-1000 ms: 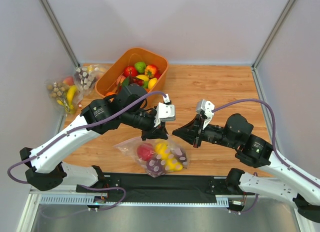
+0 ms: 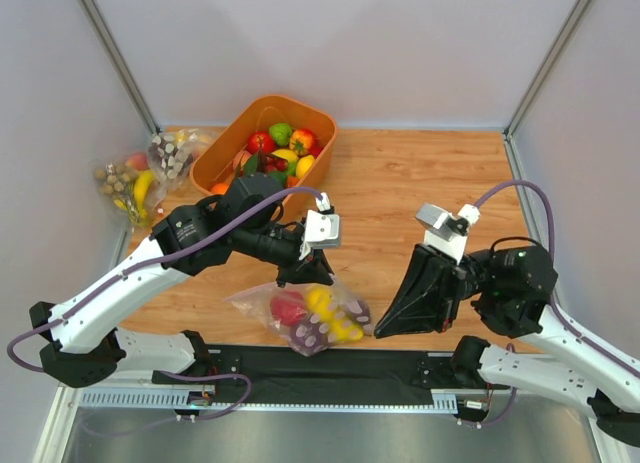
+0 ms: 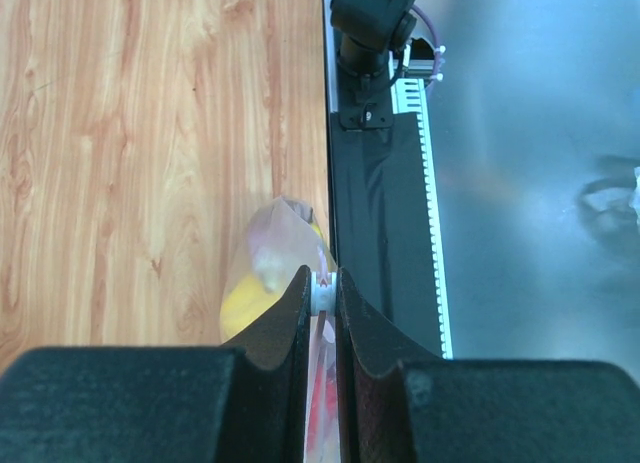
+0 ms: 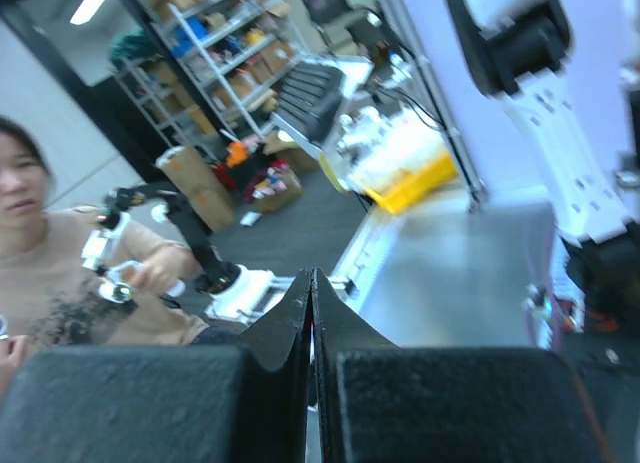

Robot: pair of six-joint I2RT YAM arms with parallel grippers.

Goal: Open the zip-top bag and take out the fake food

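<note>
A clear zip top bag (image 2: 297,338) lies near the table's front edge, with red, yellow and purple spotted fake food (image 2: 335,313) inside. My left gripper (image 2: 328,280) is shut on the bag's upper edge; in the left wrist view the clear film (image 3: 285,245) runs between its fingertips. Just right of the bag, my right gripper (image 2: 380,333) points down toward the front left in the top view. Its fingers meet in the right wrist view, nothing showing between them. The left arm hides part of the bag's top edge.
An orange bin (image 2: 222,155) full of fake fruit and vegetables stands at the back. Two more filled bags, one with a banana (image 2: 143,187) and another of spotted pieces (image 2: 172,156), lie at the far left. Bare wood (image 2: 430,173) stretches across the back right.
My right gripper has swung away from the bag's top edge, toward the right and the front, and its wrist has turned. The left gripper shifted slightly left; the bag barely moved.
</note>
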